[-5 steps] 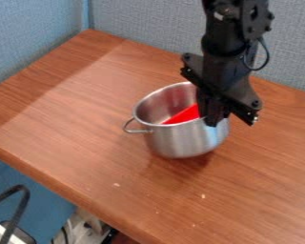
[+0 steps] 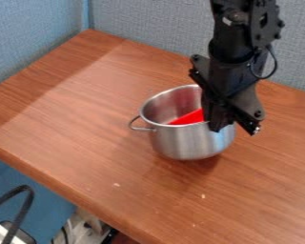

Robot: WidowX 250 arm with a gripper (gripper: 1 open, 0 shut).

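Note:
A shiny steel pot [image 2: 177, 141] with a wire handle on its left stands on the wooden table at the centre-right of the camera view. A red object [image 2: 186, 117] lies inside it, partly hidden. My black gripper [image 2: 216, 116] reaches down from the top into the right side of the pot. Its fingertips are largely hidden, so I cannot see how far apart they are or whether anything is between them.
The wooden table [image 2: 79, 124] is clear to the left and in front. Grey-blue padded walls stand behind and at the left. Cables and a light device lie beyond the table's lower-left edge.
My gripper has shifted slightly to the right and down. The pot sits a little further right than it did, with the red object still in it.

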